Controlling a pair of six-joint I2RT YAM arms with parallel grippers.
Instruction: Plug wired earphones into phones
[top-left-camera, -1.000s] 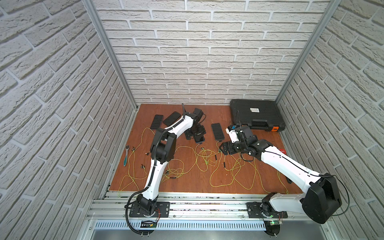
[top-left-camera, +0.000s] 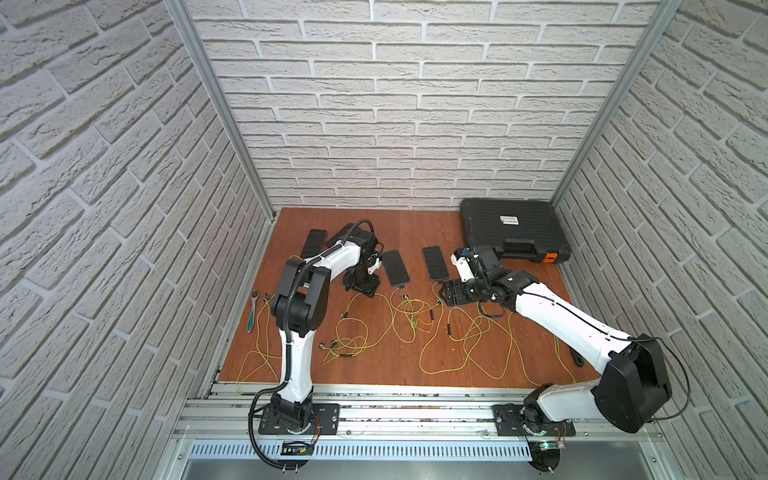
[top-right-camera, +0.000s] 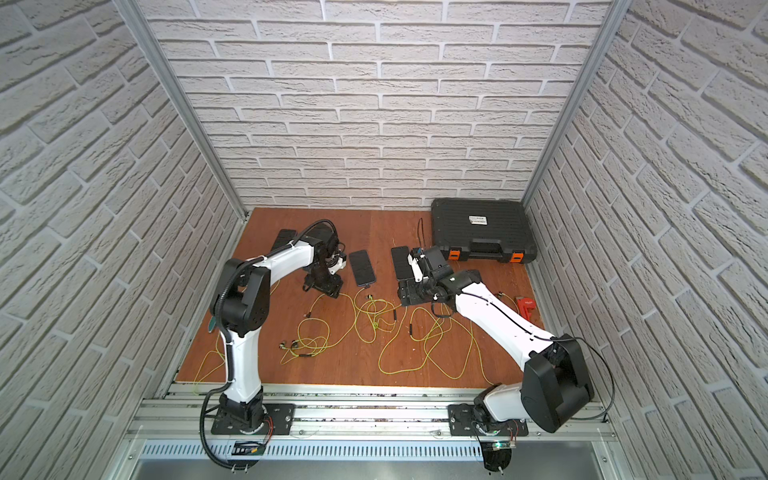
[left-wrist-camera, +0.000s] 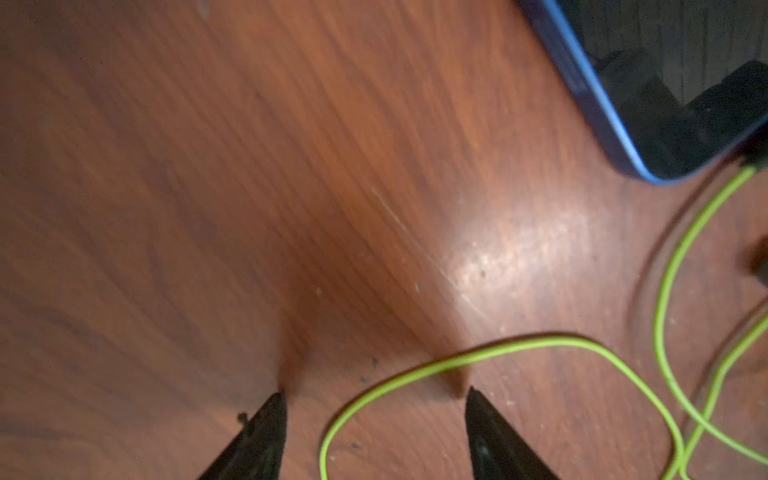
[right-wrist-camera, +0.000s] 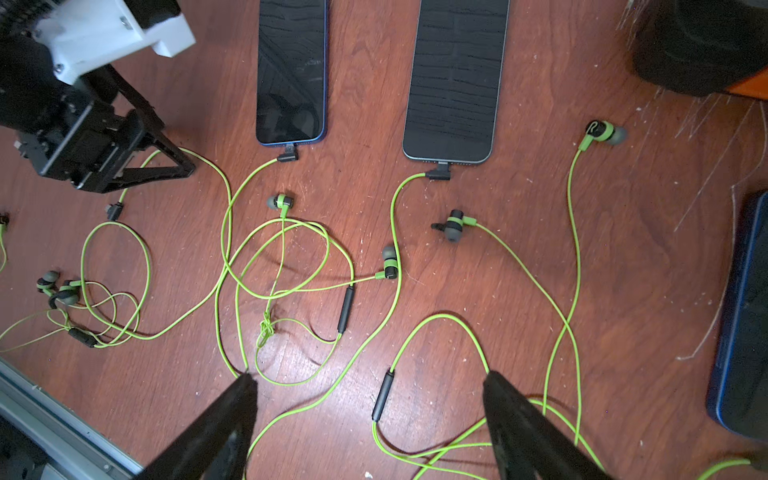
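My left gripper is open, low over bare wood, with a yellow-green earphone cable (left-wrist-camera: 521, 342) passing below its fingers. A blue-rimmed phone (left-wrist-camera: 656, 120) lies at upper right in the left wrist view, a cable end beside its bottom edge. In the right wrist view two phones, have black angled plugs (right-wrist-camera: 438, 173) at their bottom edges; cables and earbuds tangle below. My right gripper stands open above these cables. Left of the centre phone, the left arm covers much of another phone in both top views.
A black case (top-left-camera: 513, 220) fills the back right. Another phone (top-left-camera: 314, 241) lies at the back left, and a teal-handled tool (top-left-camera: 250, 316) at the left edge. A further phone (right-wrist-camera: 734, 312) lies at the right of the right wrist view. Bare table lies at the back middle.
My left gripper has moved left from the centre phone since about a second ago. The right arm has barely moved.
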